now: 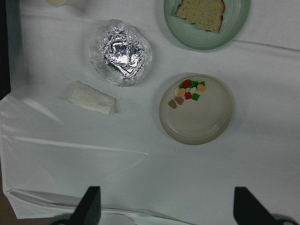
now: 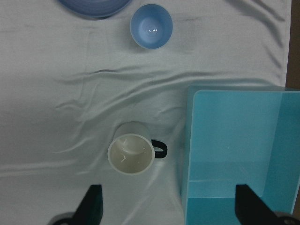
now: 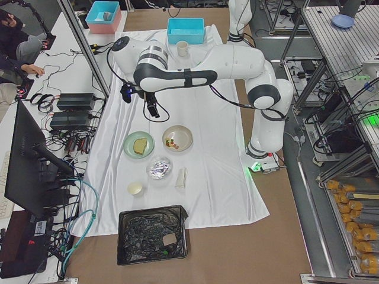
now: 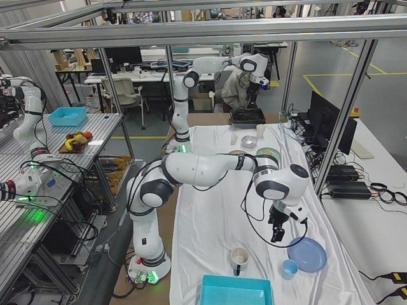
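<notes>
My left gripper hangs open above the cloth, over a beige plate (image 1: pixel 197 122) with small food pieces, a green plate (image 1: pixel 187 33) with bread (image 1: pixel 204 11), a foil bowl (image 1: pixel 121 51) and a pale folded item (image 1: pixel 91 97). My right gripper is open over the far end, with a white mug (image 2: pixel 131 159) with black handle, a blue cup (image 2: pixel 151 26) and a blue plate (image 2: pixel 93 7) below. Nothing sits between either gripper's fingertips.
A turquoise bin (image 2: pixel 229 126) stands beside the mug. At the other end is a black lined tray (image 3: pixel 142 236). The cloth's middle is largely clear; monitors (image 3: pixel 29 165) and cables line one side.
</notes>
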